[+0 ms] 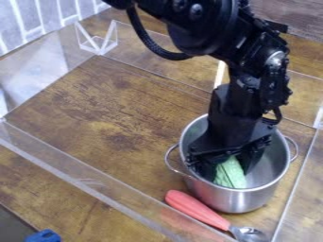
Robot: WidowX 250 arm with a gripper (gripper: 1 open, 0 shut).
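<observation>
My black gripper (pixel 229 146) reaches down into a steel pot (pixel 240 198) at the right. A pale green cabbage-like object (pixel 229 173) lies inside the pot, partly hidden under the gripper. The fingers are mostly hidden in the pot, so I cannot tell whether they hold it. A spoon with a red handle (pixel 197 210) lies in front of the pot.
Clear plastic walls (pixel 89 183) border the wooden surface (pixel 101 113). The left and middle of the surface are bare. A small blue object (pixel 44 236) sits at the lower left, outside the walls.
</observation>
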